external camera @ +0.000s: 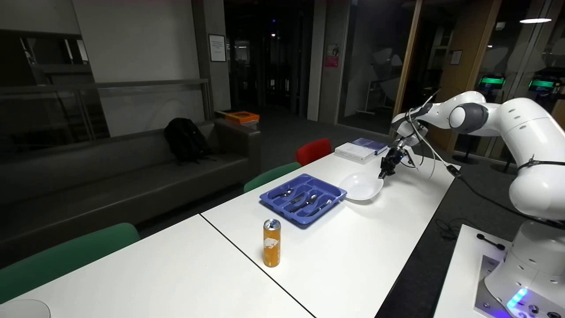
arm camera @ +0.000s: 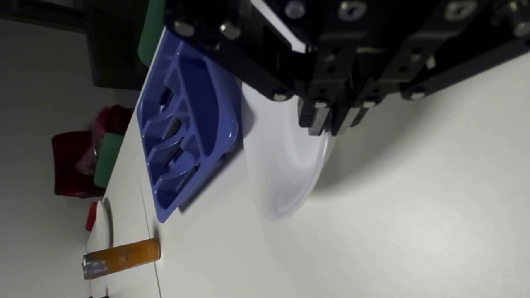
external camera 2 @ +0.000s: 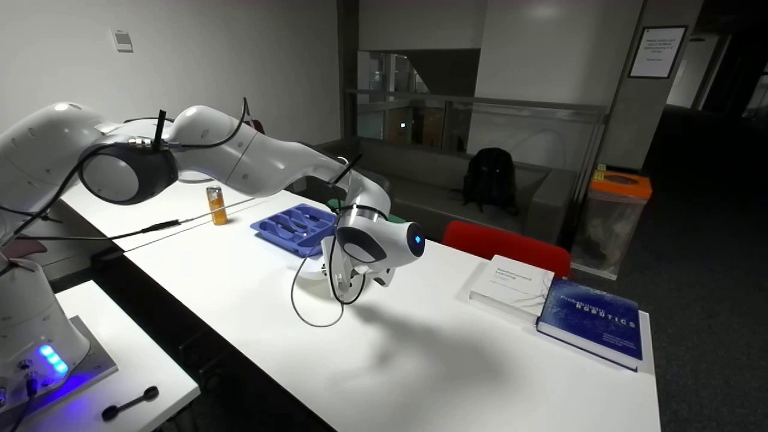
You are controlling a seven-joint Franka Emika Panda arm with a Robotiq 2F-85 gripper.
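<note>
My gripper is shut on the rim of a white plate [arm camera: 278,154], with the dished plate stretching away to the left in the wrist view. In exterior view 1 the plate [external camera: 361,186] is tilted, its gripped right side raised, beside the blue cutlery tray. The gripper [external camera: 382,175] holds it at that right edge. Exterior view 2 has most of the plate and the fingertips hidden behind the arm's wrist.
A blue cutlery tray [external camera: 303,198] with several utensils lies close to the plate. An orange can [external camera: 271,244] stands upright nearer the table seam. A white book [external camera 2: 511,284] and a blue book [external camera 2: 591,317] lie at the far end. The table's front stretch is clear.
</note>
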